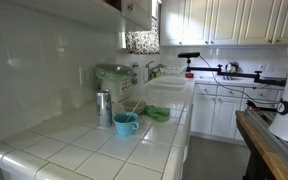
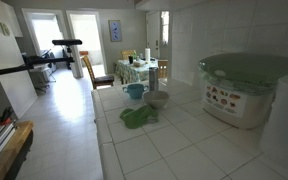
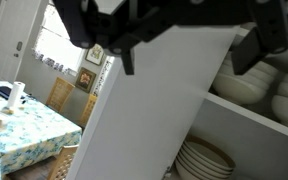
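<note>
In the wrist view my gripper shows as dark, blurred fingers (image 3: pixel 125 45) spread wide apart at the top, with nothing visible between them. It faces shelves (image 3: pixel 246 122) with stacked white bowls (image 3: pixel 239 87) and a stack of plates (image 3: pixel 202 160). On the tiled counter stands a light blue cup (image 1: pixel 126 124) with a thin stick leaning out of it. A silver canister (image 1: pixel 105 108) is beside it. Behind them lies a green cloth (image 1: pixel 157 113). A grey bowl (image 2: pixel 157 99) sits near the cup in exterior view 2. Neither exterior view shows the gripper.
A white tub with a green lid (image 2: pixel 239 92) stands against the wall. A wooden-edged surface (image 1: pixel 267 145) is at the right. In the wrist view a white panel (image 3: pixel 149 100) borders the shelves, and a table with a flowered cloth (image 3: pixel 29 135) lies beyond. The front counter tiles are bare.
</note>
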